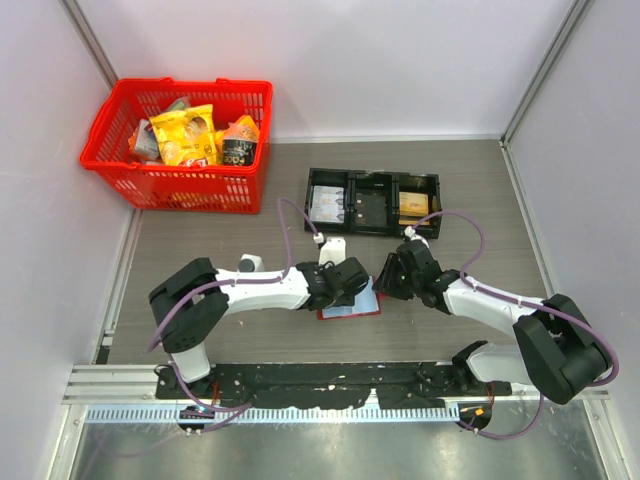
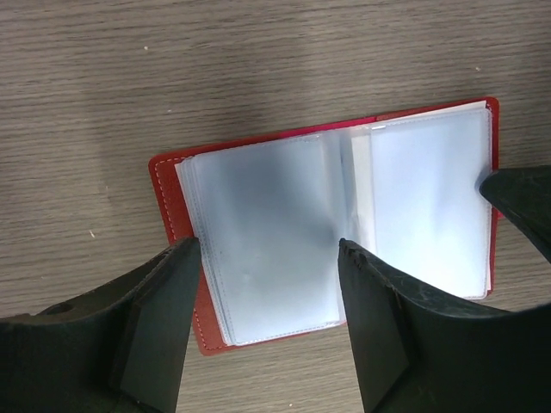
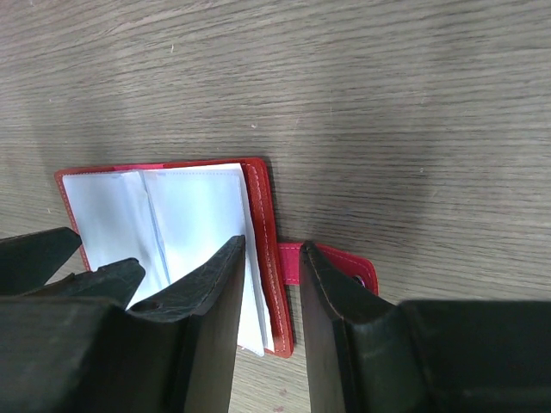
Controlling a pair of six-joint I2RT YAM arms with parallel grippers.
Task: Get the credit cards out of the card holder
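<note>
The red card holder (image 1: 350, 312) lies open on the table, white sleeves showing. In the left wrist view, my left gripper is over its left sleeve (image 2: 267, 215), fingers part open, one fingertip at the sleeve's left edge. In the right wrist view, my right gripper is shut on the holder's right edge (image 3: 263, 206), by the pink strap (image 3: 349, 262); its fingertips stand slightly apart with the edge between them. Whether cards sit inside the sleeves cannot be seen.
A black three-compartment tray (image 1: 372, 172) stands behind the holder, a red basket (image 1: 175, 185) of snack bags at back left. Bare table (image 1: 230, 340) lies at front left and right.
</note>
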